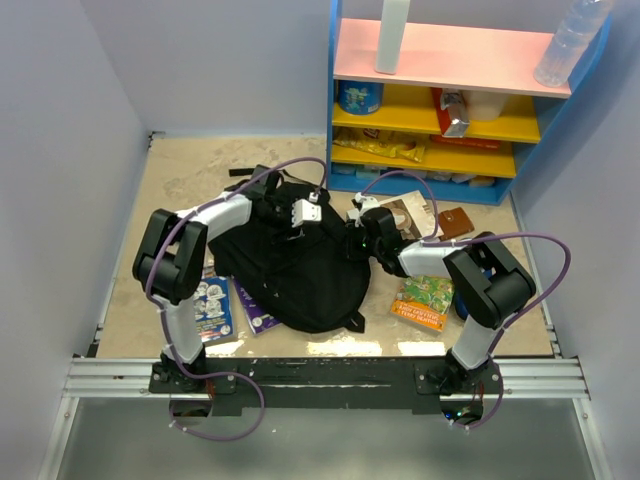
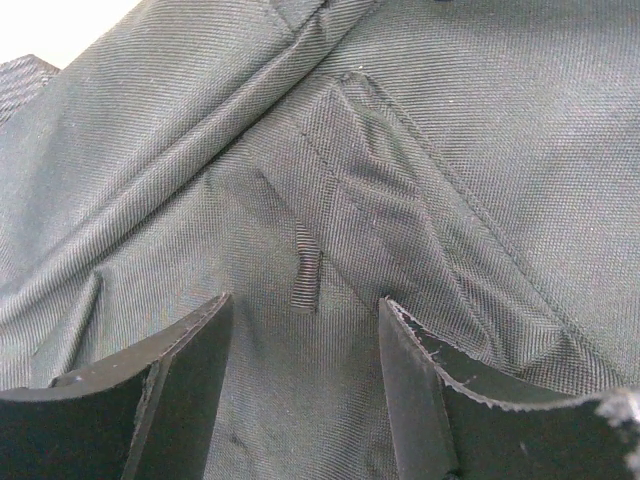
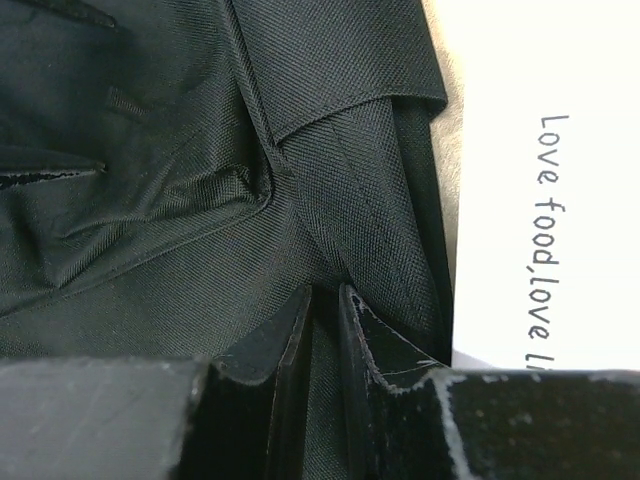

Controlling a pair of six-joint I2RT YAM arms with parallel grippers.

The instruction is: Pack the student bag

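The black bag (image 1: 310, 290) lies spread on the counter, filling the left wrist view as creased fabric (image 2: 520, 150). My left gripper is over it, fingers apart against the cloth, nothing clearly between them. My right gripper is at the bag's right edge; its fingertips are close together on the fabric, and whether cloth is between them cannot be told. A white printed page (image 3: 540, 200) lies just right of that edge.
Books lie left (image 1: 212, 310) and right (image 1: 420, 305) of the bag, with a brown wallet (image 1: 453, 222) at the back right. A blue shelf unit (image 1: 450, 45) with bottles and packets stands behind.
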